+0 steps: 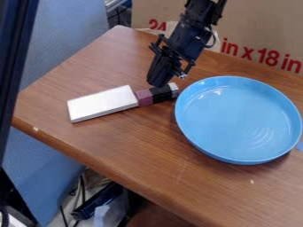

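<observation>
My black gripper (167,69) hangs from the top middle, its fingers low over the dark handle end of a toy cleaver (103,104). That tool has a white rectangular blade and a maroon and black handle, and lies flat on the wooden table. I cannot tell whether the fingers are open, shut or touching the handle. A light blue plate (236,119) lies to the right, close to the handle's end.
The wooden table (127,166) is bare in the front and at the back left. A cardboard box (254,31) stands behind it. The table edge runs along the left, with clutter below.
</observation>
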